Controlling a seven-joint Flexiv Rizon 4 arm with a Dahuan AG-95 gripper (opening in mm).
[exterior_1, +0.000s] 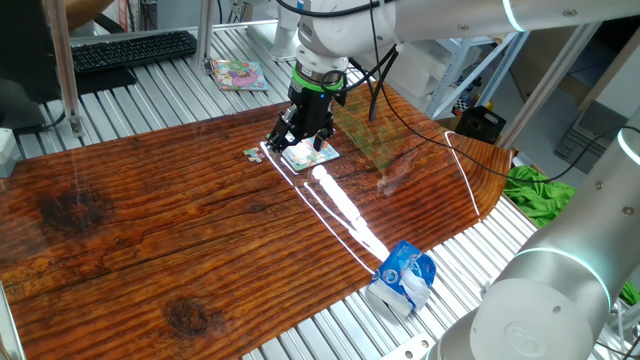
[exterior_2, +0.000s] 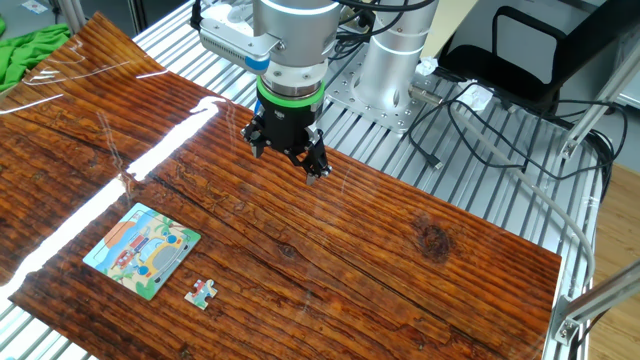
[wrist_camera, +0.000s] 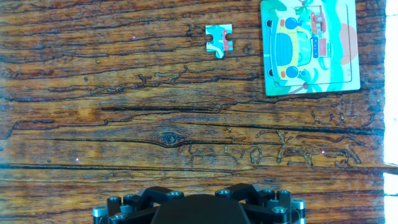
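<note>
A flat puzzle board (exterior_2: 143, 250) with a yellow car picture lies on the brown wooden tabletop. Beside it, apart from it, is a single loose puzzle piece (exterior_2: 201, 293). In the wrist view the board (wrist_camera: 309, 46) is at the upper right and the piece (wrist_camera: 219, 40) at top centre. My gripper (exterior_2: 285, 167) hangs above bare wood, closer to the robot's base than board and piece. Its fingers (wrist_camera: 295, 210) are spread wide at the bottom of the wrist view, with nothing between them. In exterior view 1 the gripper covers part of the board (exterior_1: 318, 157).
A blue-and-white tissue pack (exterior_1: 403, 278) sits at the table's edge. Another colourful picture (exterior_1: 239, 75) lies on the slatted metal frame beside a keyboard (exterior_1: 130, 52). Green cloth (exterior_2: 35, 55) shows at the far left in exterior view 2. Much of the wooden top (exterior_2: 430, 270) is clear.
</note>
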